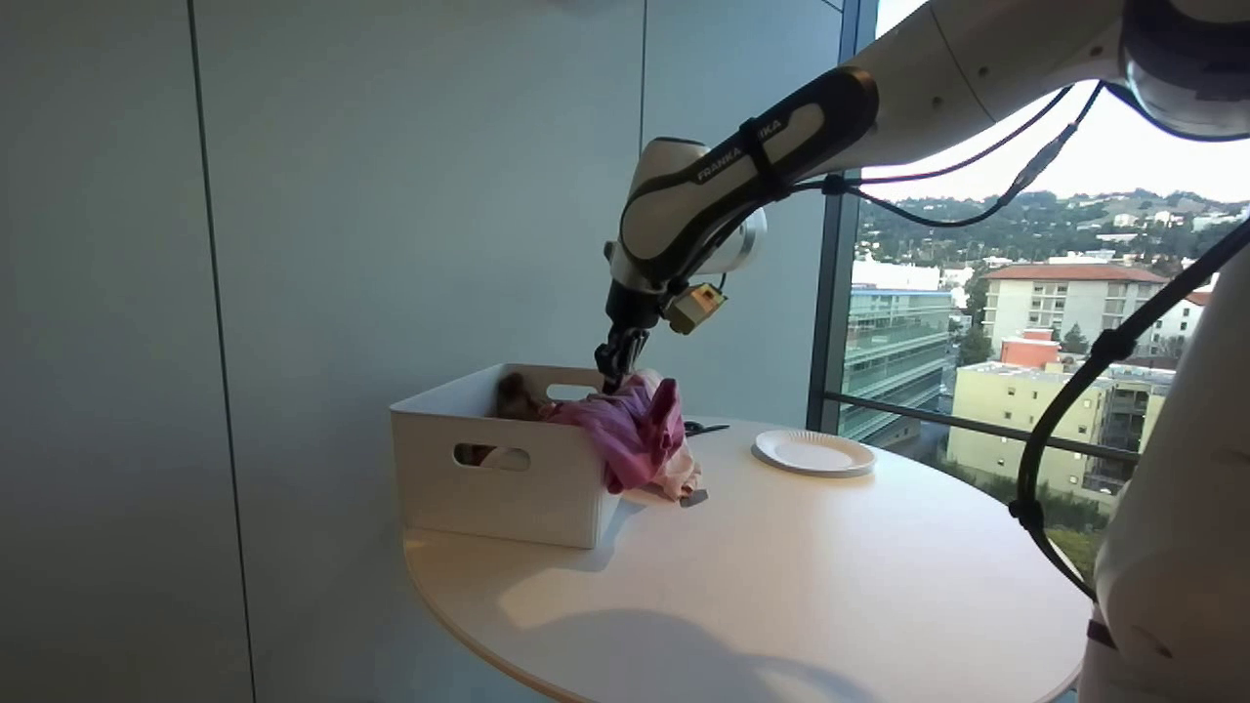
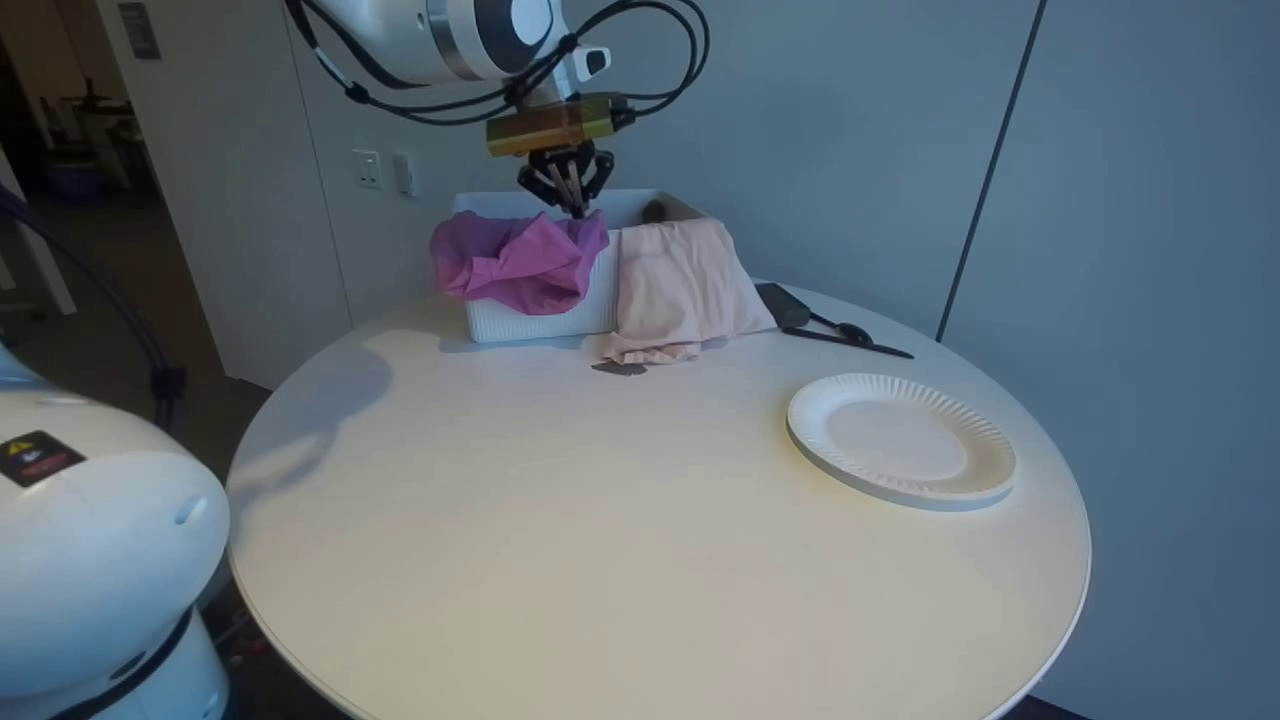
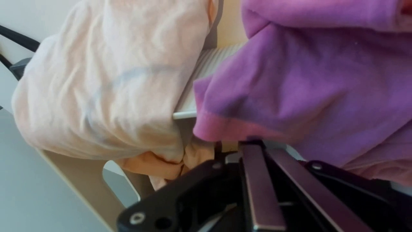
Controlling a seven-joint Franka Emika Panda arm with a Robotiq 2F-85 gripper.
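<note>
A purple cloth (image 2: 528,258) drapes over the near rim of the white bin (image 2: 600,288), and beside it hangs a pale peach cloth (image 2: 678,282) over the same bin's corner. My gripper points down at the purple cloth's edge, just inside the rim. Its two fingers (image 3: 260,185) are shut close together. Whether any fabric lies between the tips does not show; the purple hem (image 3: 231,127) covers the space right by them. From the side, the gripper (image 1: 611,381) appears over the bin's right end, touching or very near the cloth.
A stack of white paper plates (image 2: 900,438) lies toward the right of the round table (image 2: 576,504). Black utensils (image 2: 828,330) rest behind the peach cloth. Something brown and fuzzy (image 1: 513,396) is inside the bin. The table's front is clear.
</note>
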